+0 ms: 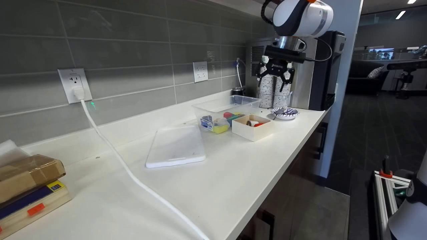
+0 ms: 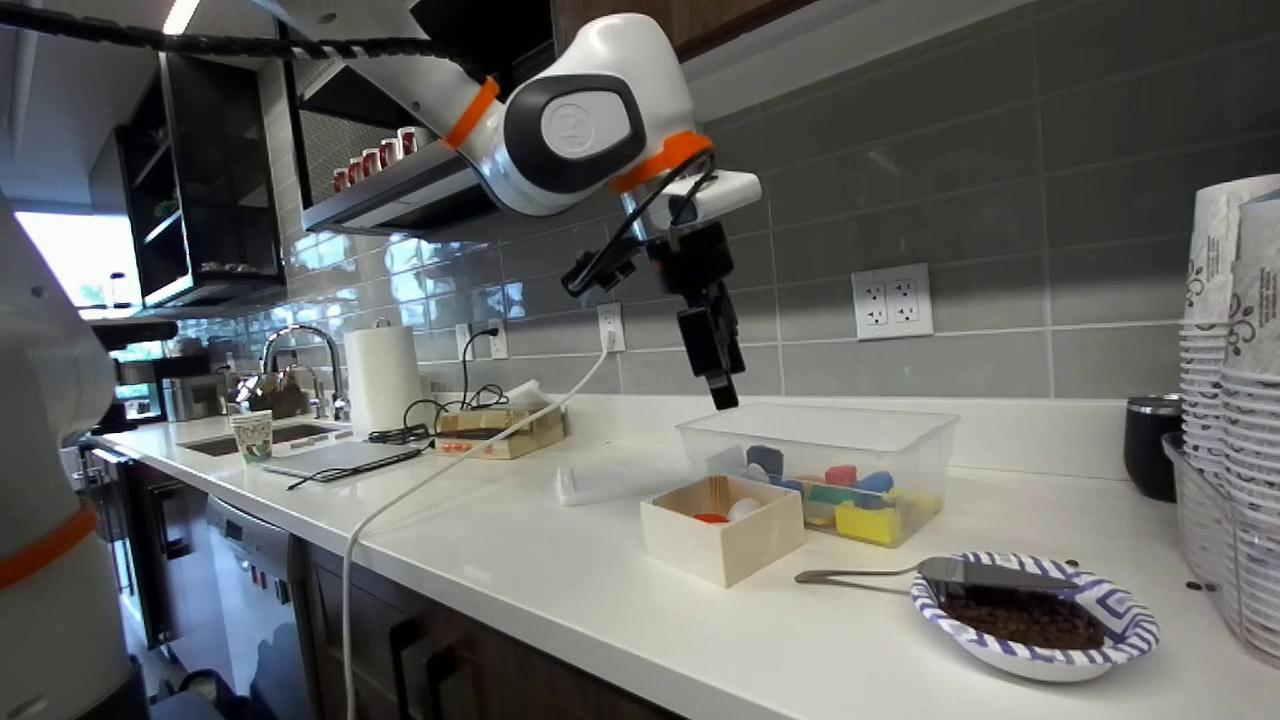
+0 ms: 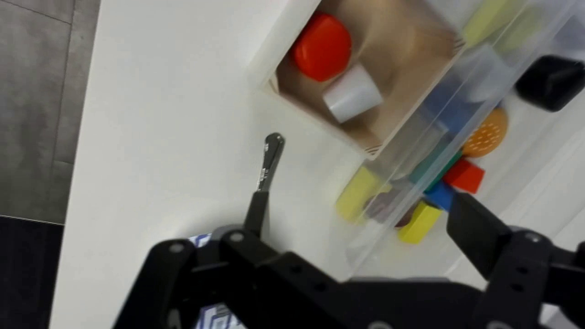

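My gripper (image 1: 272, 85) stands open and empty, well above the counter. The wrist view has its two dark fingers (image 3: 475, 230) spread wide. Below lies a patterned paper bowl (image 2: 1131, 623) holding dark brown bits, with a metal utensil (image 2: 1016, 575) resting across it. In the wrist view the utensil's handle (image 3: 271, 159) points out past one finger, and my gripper hides most of the bowl. A pale square box (image 2: 722, 551) holds a red item (image 3: 322, 47) and a white cup-like piece (image 3: 352, 93).
Behind the box sits a clear plastic bin (image 2: 932, 450) with colourful blocks. Tall paper cup stacks (image 1: 283, 90) rise near the bowl. A white board (image 1: 176, 146) lies flat on the counter, and a white cable (image 1: 138, 180) runs beside it. The front counter edge stays clear.
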